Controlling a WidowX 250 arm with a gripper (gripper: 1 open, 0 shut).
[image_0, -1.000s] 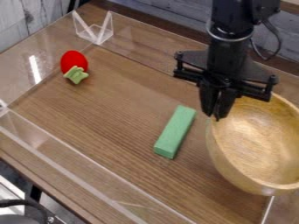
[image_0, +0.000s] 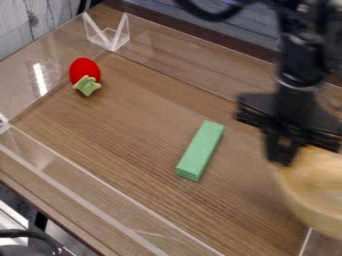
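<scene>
My gripper (image_0: 277, 136), dark and blurred, is at the right over the edge of a beige bowl (image_0: 310, 196); whether it is open or shut is unclear. A green block (image_0: 199, 150) lies on the wooden table left of the bowl. A red object (image_0: 84, 70) with a small light-green piece (image_0: 87, 87) sits at the upper left.
A clear V-shaped plastic object (image_0: 104, 32) stands at the top left. The middle and lower left of the table (image_0: 94, 170) are clear.
The arm has moved to the right since about a second ago, and the bowl appears shifted rightward, partly out of view.
</scene>
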